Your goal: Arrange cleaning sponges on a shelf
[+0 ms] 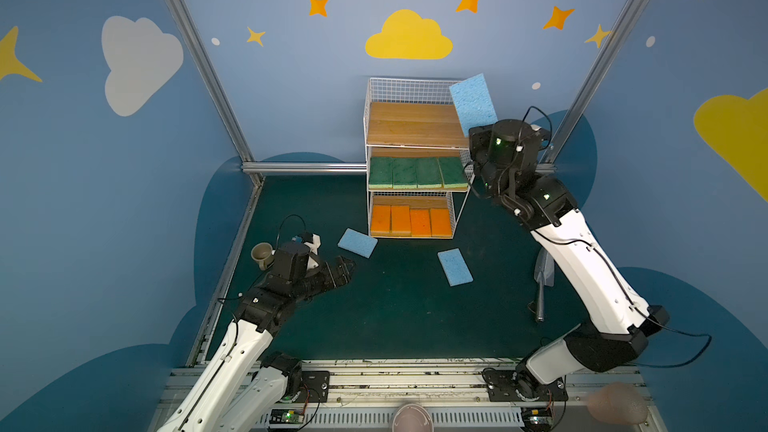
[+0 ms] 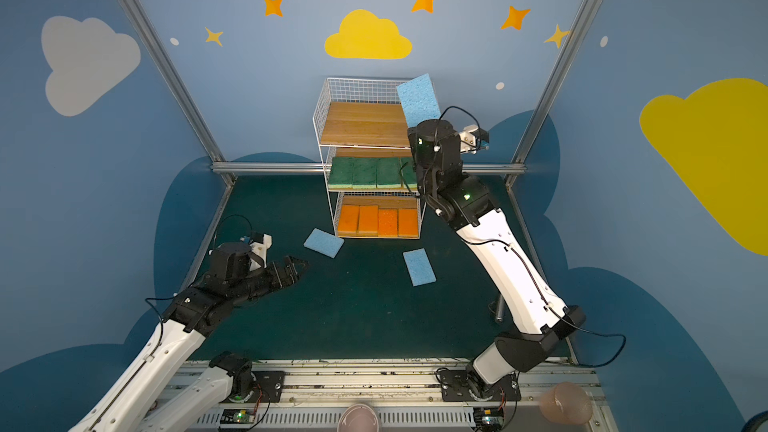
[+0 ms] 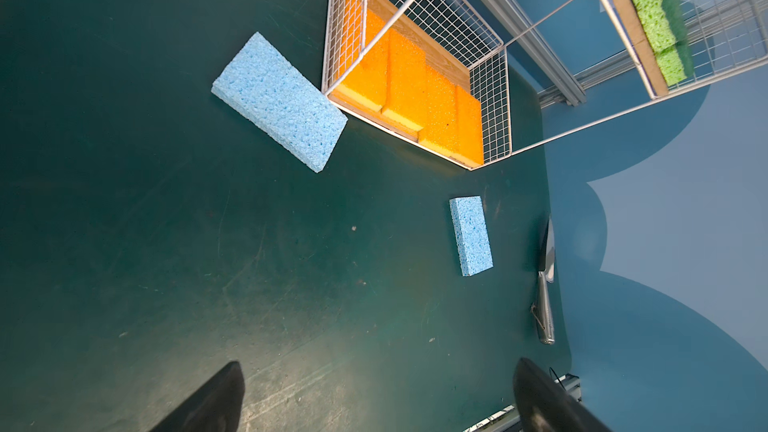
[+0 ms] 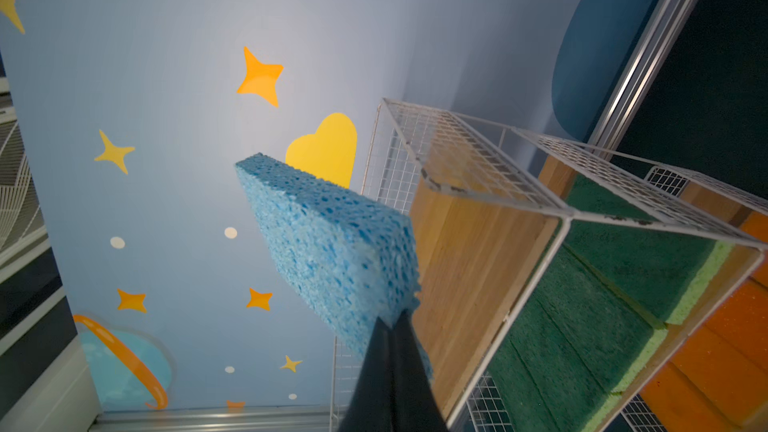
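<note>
My right gripper is raised at the top right corner of the wire shelf, shut on a blue sponge (image 4: 320,232) held tilted up. The top shelf (image 1: 404,124) is bare wood. The middle tier holds green sponges (image 1: 404,172), the bottom orange sponges (image 1: 400,220). Two blue sponges lie on the floor, one (image 1: 357,242) left of the shelf's front, the other (image 1: 454,266) front right. My left gripper stands open, low at the left, with nothing between its fingers.
A mug (image 1: 261,253) stands at the far left behind the left arm. A metal tool (image 3: 544,304) lies along the right edge. The dark green floor is clear in the middle front.
</note>
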